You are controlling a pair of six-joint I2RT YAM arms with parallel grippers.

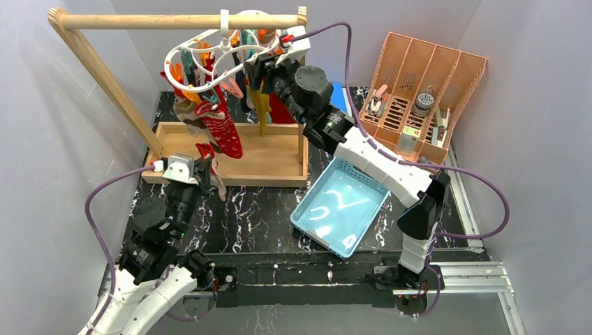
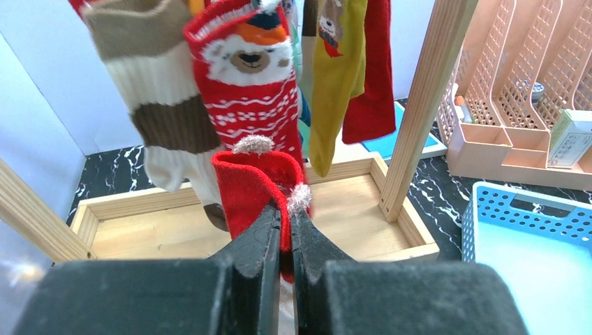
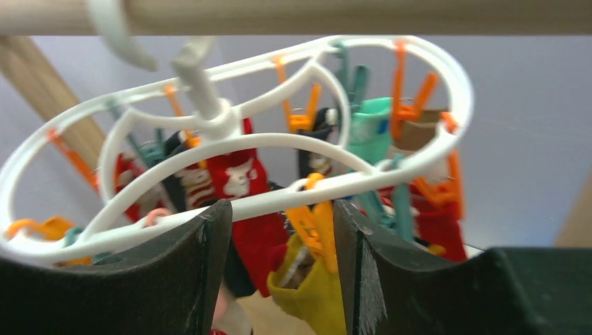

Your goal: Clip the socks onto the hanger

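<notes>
A white oval hanger (image 1: 183,50) hangs tilted from the wooden rack, with colored clips and several socks on it. In the left wrist view a red sock with a fluffy grey trim (image 2: 241,188) has its cuff pinched in my left gripper, below the hanging socks. My right gripper is open at the hanger's near rim. Between its fingers run the white rim and an orange clip (image 3: 324,230), which sits close to the right finger. That clip is on a mustard sock (image 3: 317,303). The held sock's lower part is mostly hidden behind the left fingers.
The wooden rack (image 1: 105,84) stands over a shallow wooden tray (image 1: 262,179). A blue basket (image 1: 342,209), empty, lies right of it. At the back right stands a pink organizer (image 1: 436,66) with small items. The right arm spans above the basket.
</notes>
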